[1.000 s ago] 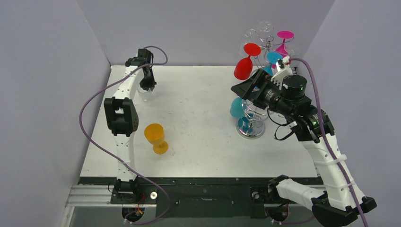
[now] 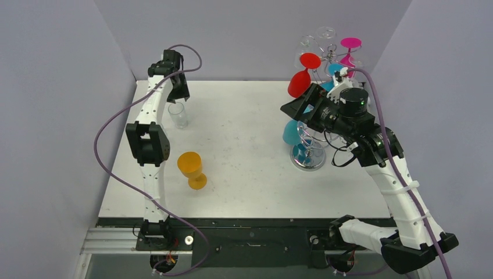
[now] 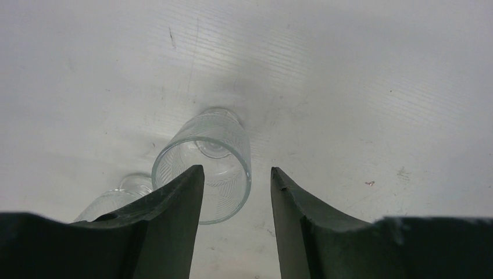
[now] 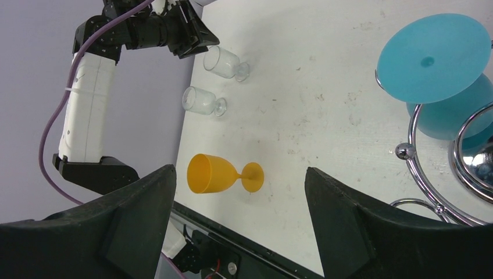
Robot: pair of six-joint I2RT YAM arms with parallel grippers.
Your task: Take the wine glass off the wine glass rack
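Two clear wine glasses stand upright at the table's far left; the right wrist view shows one (image 4: 224, 62) close by the left gripper and another (image 4: 200, 101) in front of it. In the left wrist view, my left gripper is open above a clear glass (image 3: 209, 180), whose rim lies partly behind one finger. Nothing is between the fingers. The wire rack (image 2: 308, 157) on the right holds upside-down glasses: a red one (image 2: 300, 83), a pink one (image 2: 350, 43) and blue ones. My right gripper stands open and empty beside the rack.
An orange goblet (image 2: 190, 165) stands upright at the front left. A blue glass base (image 4: 433, 58) and the rack's chrome ring (image 4: 424, 180) are close to the right gripper. The middle of the table is clear. Walls border the table's left, back and right.
My left gripper has moved back and up from the clear glass, leaving it standing and more exposed. The right arm has shifted slightly left.
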